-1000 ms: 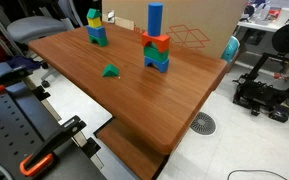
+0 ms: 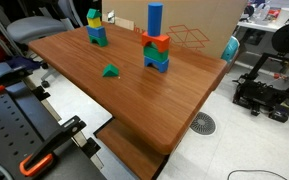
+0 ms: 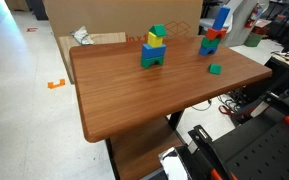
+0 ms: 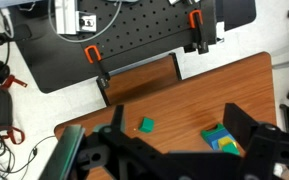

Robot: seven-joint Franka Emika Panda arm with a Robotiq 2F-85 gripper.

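In exterior view 1, a tower with a blue cylinder (image 2: 155, 18) on top rests on red (image 2: 156, 43), green and blue blocks on the wooden table (image 2: 172, 101). Farther left stands another tower, with a yellow block (image 2: 94, 21) above blue and green ones. A small green triangular block (image 2: 110, 71) lies alone on the wood. From above, the wrist view shows the loose green block (image 4: 146, 125) and a stack of colored blocks (image 4: 220, 138). At this view's lower edge my gripper is open over the table, its fingers wide apart and no block held between them.
A black work surface (image 2: 16, 135) with orange-marked clamps faces the wooden table across a gap. Cardboard (image 2: 199, 25) stands behind the towers. Bare wood stretches across the table's end in exterior view 2 (image 3: 109, 95). Cables lie on the floor.
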